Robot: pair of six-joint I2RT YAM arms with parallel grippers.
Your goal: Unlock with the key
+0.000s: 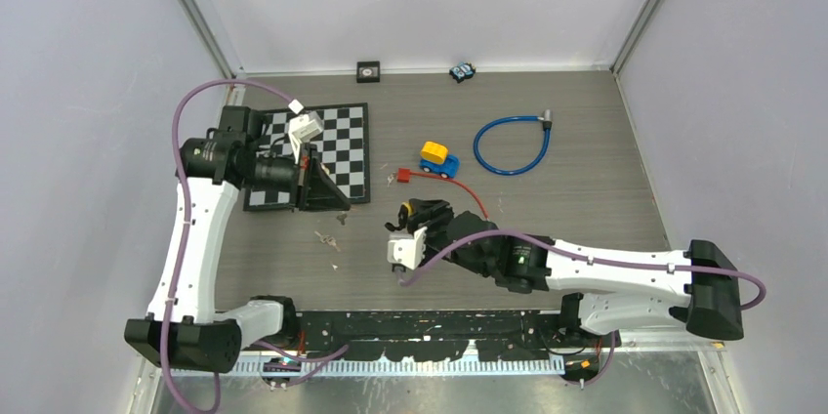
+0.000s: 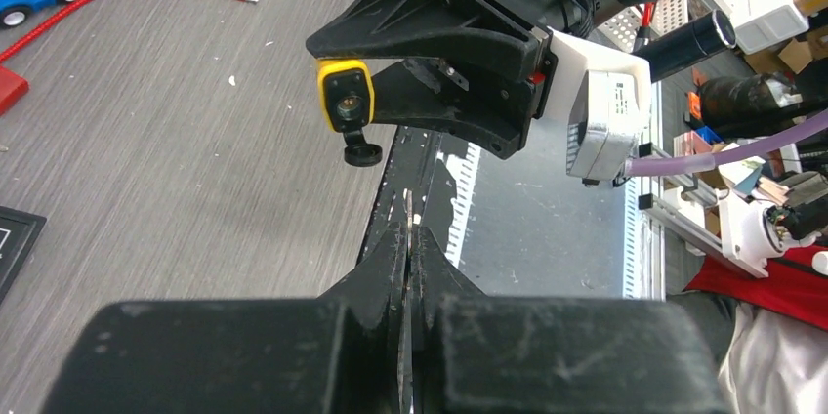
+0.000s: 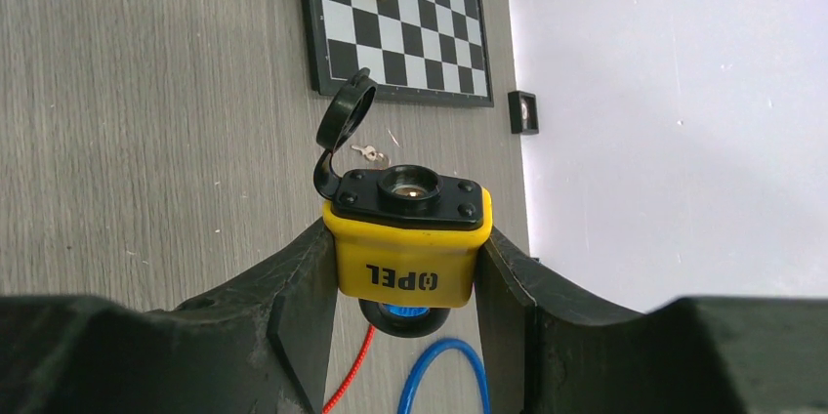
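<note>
In the left wrist view, my left gripper is shut on a thin key (image 2: 409,207), which sticks out edge-on past the fingertips. Beyond it and a little left hangs the yellow and black lock (image 2: 329,92), apart from the key. Its keyhole end faces this view, with the black cap (image 2: 362,154) swung open. My right gripper is shut on the lock (image 3: 405,275), gripping its yellow sides. The right wrist view shows the keyhole end uncovered. From above, the key (image 1: 342,219) shows below the left fingertips (image 1: 332,205).
Loose keys (image 1: 327,239) lie on the table between the arms. Behind them are a chessboard (image 1: 360,155), a blue and yellow toy truck (image 1: 436,159), a red cable lock (image 1: 403,176) and a blue cable (image 1: 478,147). Bare table lies at the right.
</note>
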